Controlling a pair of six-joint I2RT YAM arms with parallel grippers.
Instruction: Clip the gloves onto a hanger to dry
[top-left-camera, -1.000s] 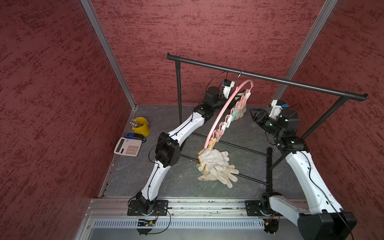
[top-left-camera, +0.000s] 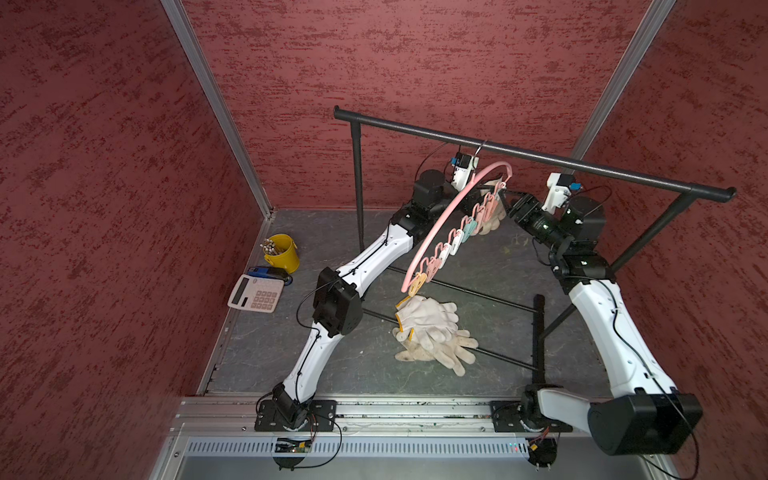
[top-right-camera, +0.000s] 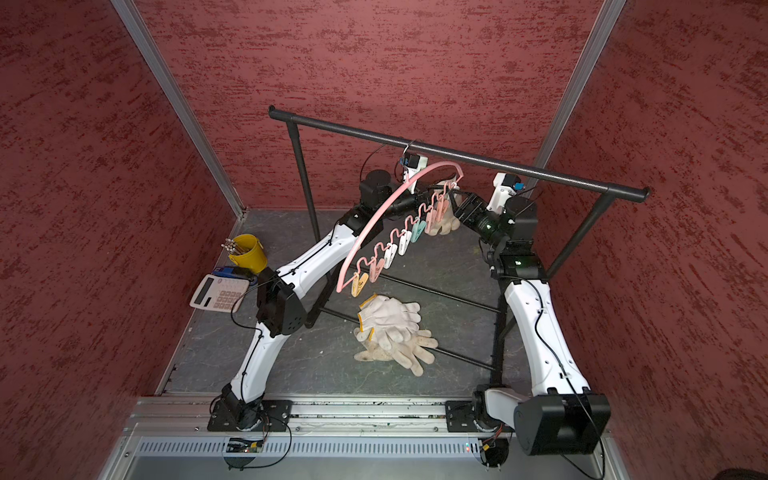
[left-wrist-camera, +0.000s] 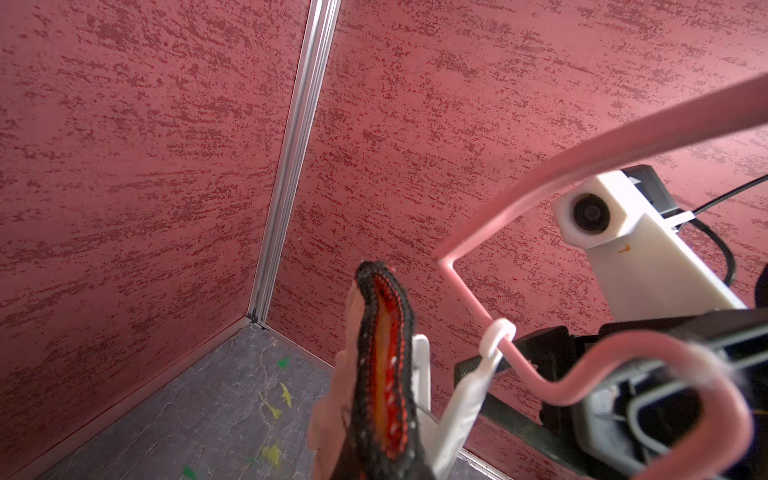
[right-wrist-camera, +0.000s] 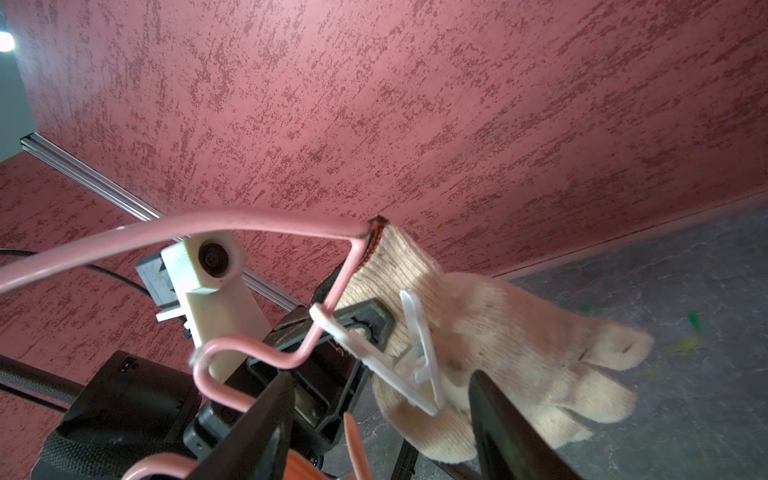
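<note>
The pink hanger (top-left-camera: 456, 208) hangs from the rack bar, a row of coloured clips below its arc. A cream glove (right-wrist-camera: 520, 344) dangles by its dark-edged cuff (left-wrist-camera: 384, 360) beside the hanger's far end, my left gripper (top-left-camera: 481, 190) shut on that cuff. Close to the cuff is the white end clip (right-wrist-camera: 422, 352); whether its fingers grip the fabric cannot be told. My right gripper is open, its fingers (right-wrist-camera: 504, 432) spread either side of the white clip's lower part. More gloves (top-left-camera: 432, 328) lie piled on the table.
The black rack bar (top-left-camera: 544, 158) crosses above both arms, its lower rails on the table. At left stand a yellow cup (top-left-camera: 282, 254) of small items and a calculator (top-left-camera: 256, 293). The rack's left foot stands on the table between cup and gloves.
My right gripper has moved up and toward the back, to the hanger's far end. The hanger has swung, its near end shifting left. My left gripper, holding the glove, has moved slightly right.
</note>
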